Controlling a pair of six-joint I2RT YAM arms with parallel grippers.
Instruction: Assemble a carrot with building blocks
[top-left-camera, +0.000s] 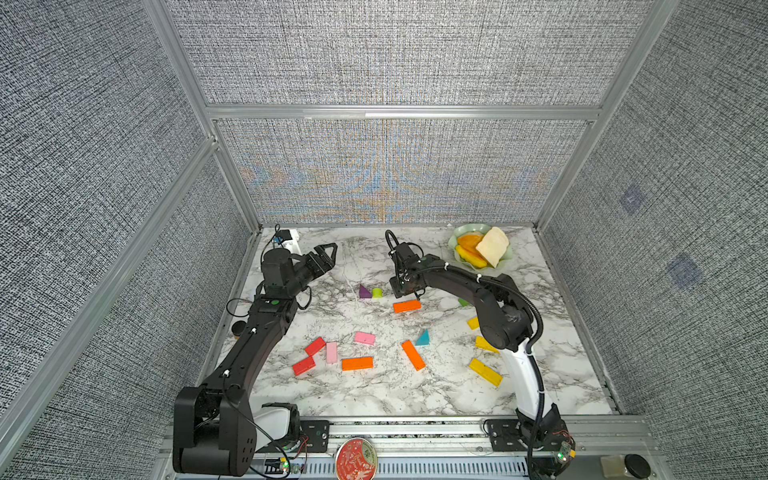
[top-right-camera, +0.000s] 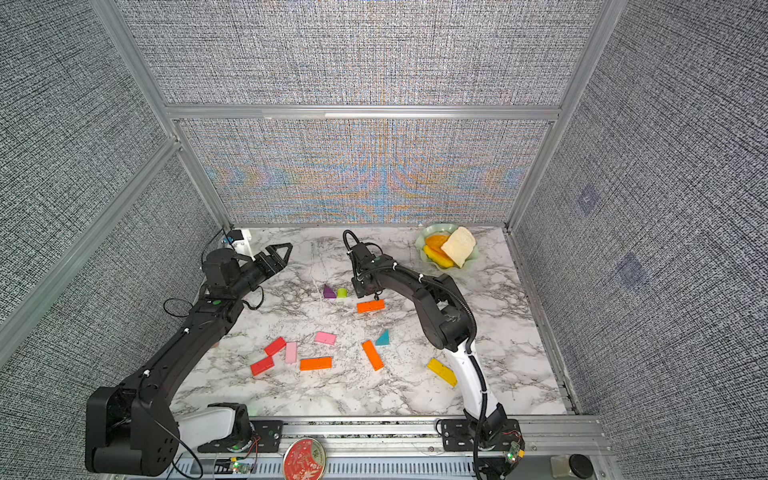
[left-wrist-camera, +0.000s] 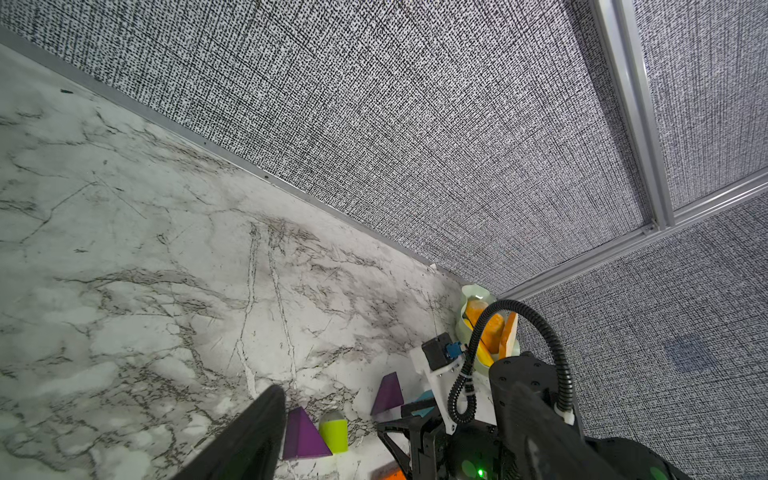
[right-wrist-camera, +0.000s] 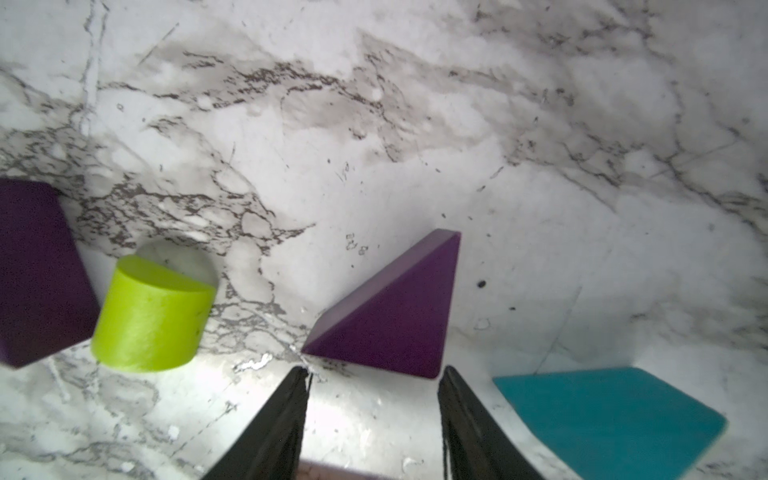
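Orange blocks (top-left-camera: 357, 363) lie spread on the marble table. In the right wrist view, a purple triangle (right-wrist-camera: 388, 316) lies just beyond the fingertips of my open right gripper, with a green cylinder (right-wrist-camera: 152, 320) to its left and a teal block (right-wrist-camera: 608, 416) to its right. Another purple block (right-wrist-camera: 40, 272) sits at the left edge. My left gripper (top-left-camera: 324, 256) is raised at the back left, open, with nothing seen between its fingers.
Red (top-left-camera: 304, 365), pink (top-left-camera: 365, 338) and yellow blocks (top-left-camera: 485, 372) lie in the front half. A bowl (top-left-camera: 456, 252) with bread and yellow pieces stands at the back right. My right gripper reaches down at the back middle.
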